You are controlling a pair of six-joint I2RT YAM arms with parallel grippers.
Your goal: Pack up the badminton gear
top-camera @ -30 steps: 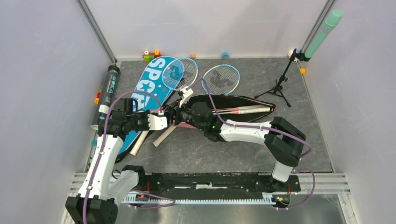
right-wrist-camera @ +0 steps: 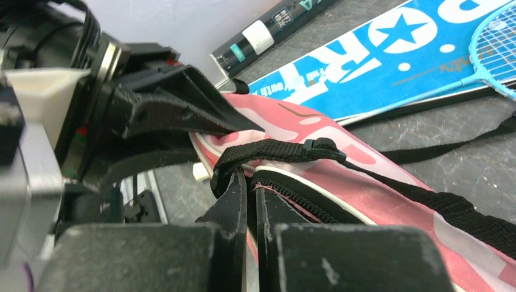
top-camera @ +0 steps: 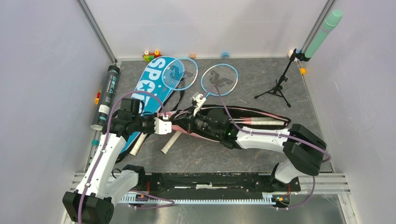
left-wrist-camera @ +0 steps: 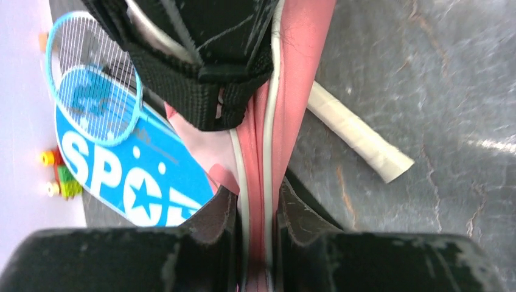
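A pink racket bag (top-camera: 275,115), with black lining, lies partly open across the middle of the floor, racket shafts and handles (top-camera: 259,122) showing inside. In the left wrist view, my left gripper is shut on the bag's pink end (left-wrist-camera: 260,161), pale piping running between its fingers. My right gripper is shut at the bag's zipper (right-wrist-camera: 304,204), beside the black webbing loop (right-wrist-camera: 268,149); whether it pinches a thin pull is hidden. The blue racket cover (top-camera: 148,84) lies to the left. A blue racket (top-camera: 180,73) overlaps it, and another racket (top-camera: 219,79) lies behind the bag.
A dark shuttlecock tube (top-camera: 108,98) lies along the left wall. On the right are a black tripod (top-camera: 279,86) and a green tube (top-camera: 324,32). A pale handle (top-camera: 171,143) sticks out in front of the bag. Floor at front right is clear.
Both grippers have moved to the right, the right one farther, so the gap between them has widened. The bag has shifted right, and the racket behind it has moved slightly.
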